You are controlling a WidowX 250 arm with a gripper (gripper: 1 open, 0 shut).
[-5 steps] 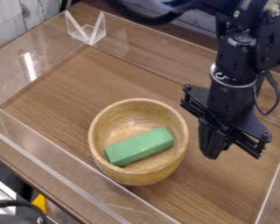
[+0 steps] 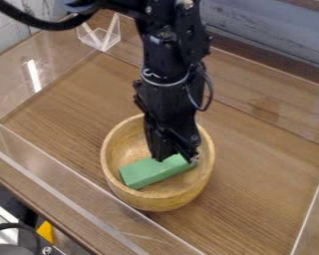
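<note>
A wooden bowl [image 2: 133, 196] stands on the table with a green block [image 2: 147, 173] lying in it. My black gripper [image 2: 175, 151] reaches down into the bowl from above, its tips at the block's right end and partly covering it. Whether the fingers are open or shut, or touch the block, is hard to tell.
Bare wooden table [image 2: 262, 189] lies free to the right and to the upper left. A clear plastic object [image 2: 99, 35] sits at the back left. The table's near left edge has cables and a yellow piece [image 2: 47, 229] beyond it.
The arm has moved left from over the bare table on the right to over the bowl, and its gripper has come down into it at the green block.
</note>
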